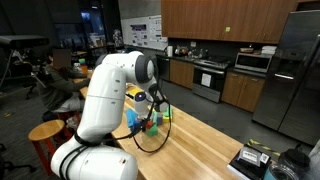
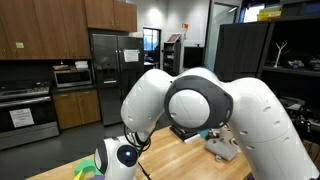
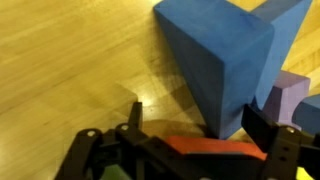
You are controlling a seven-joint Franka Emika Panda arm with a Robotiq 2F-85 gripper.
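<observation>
A large blue block (image 3: 215,55) stands out in the wrist view, angled down toward my gripper. The gripper is open. Its right fingertip (image 3: 256,118) is close against the block's right side or overlaps it in view; the left fingertip (image 3: 135,115) is apart from it, over bare wood. Behind lies another blue block (image 3: 287,28), with a purple block (image 3: 288,94) at the right. Something red (image 3: 215,146) shows between the finger bases. In exterior view 1, the arm reaches down to the colored blocks and hides part of them.
Green blocks (image 1: 152,130) lie close by the gripper area. The wooden table (image 1: 205,150) is mostly clear to the right. A dark box (image 1: 249,160) and a round black container (image 1: 292,162) stand near its right end. Stools (image 1: 47,131) are on the left.
</observation>
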